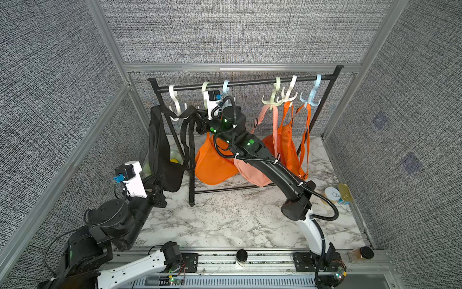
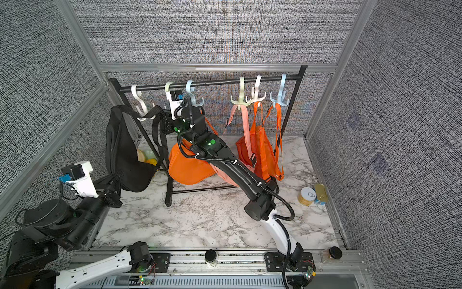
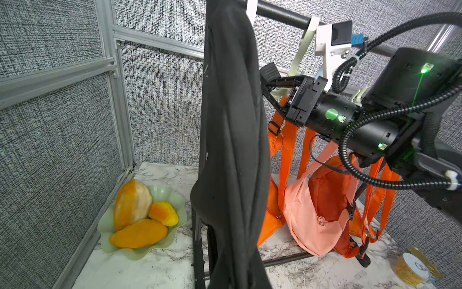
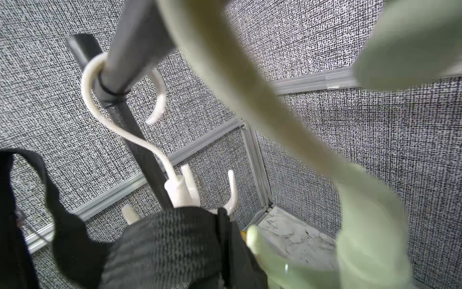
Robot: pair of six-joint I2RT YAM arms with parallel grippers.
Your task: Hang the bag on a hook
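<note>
The black bag (image 1: 169, 173) hangs at the rack's left side, between my grippers, filling the middle of the left wrist view. My right gripper (image 1: 196, 116) is shut on its upper strap, level with the white hook (image 2: 139, 101) at the left end of the rail (image 1: 250, 82); the right wrist view shows webbing close below that hook (image 4: 179, 191) and beside a pale green hook (image 4: 370, 226). Whether the strap sits on a hook I cannot tell. My left gripper (image 1: 158, 192) is shut at the bag's lower end.
Orange bags (image 2: 185, 166) and a pink bag (image 3: 312, 226) fill the rack's middle and right. A bowl of fruit (image 3: 158, 236) stands behind the black bag, cans (image 2: 306, 195) at the right. The front table is clear.
</note>
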